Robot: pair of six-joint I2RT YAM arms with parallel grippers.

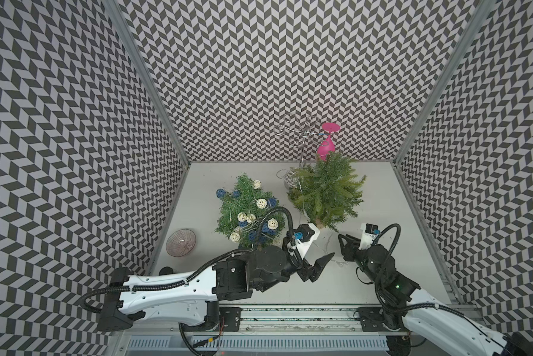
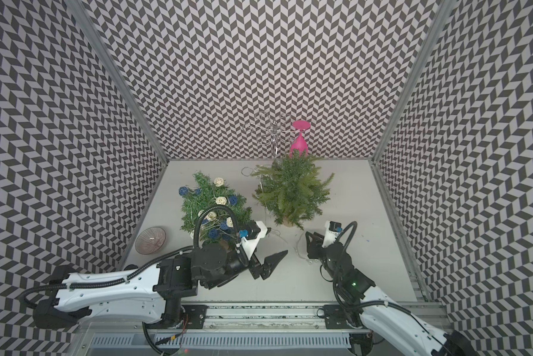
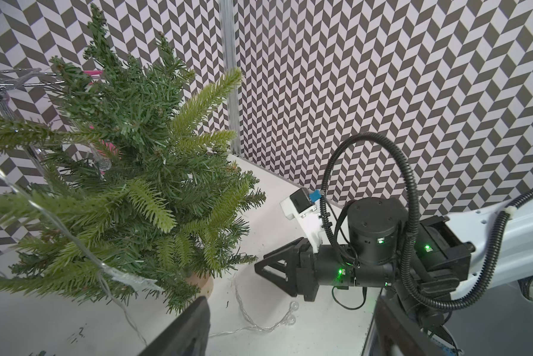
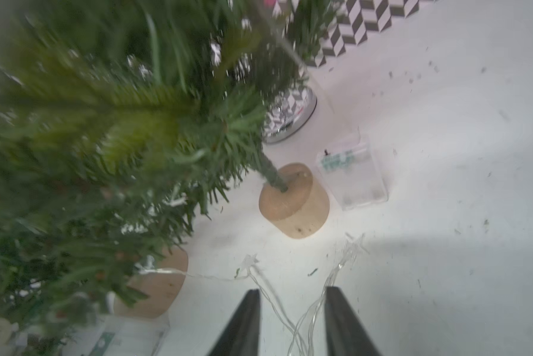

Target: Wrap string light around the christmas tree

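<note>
The green christmas tree [image 1: 331, 190] stands upright on a wooden base [image 4: 295, 201], right of the table's middle. Clear string light lies on the table before it, and a strand [image 3: 58, 225] hangs along the tree's left side in the left wrist view. My left gripper [image 1: 324, 267] is open in front of the tree, clear of its branches, with nothing seen between its fingers. To the tree's front right, my right gripper stands part open and low. The string passes beneath or between its fingers; I cannot tell which.
A second small tree [image 1: 245, 213] with blue and white balls stands on the left, close behind the left arm. Beyond the main tree are a metal stand [image 2: 274, 133] and a pink object [image 2: 299, 139]. A pinkish bowl [image 1: 180, 242] sits far left. The table's right side is clear.
</note>
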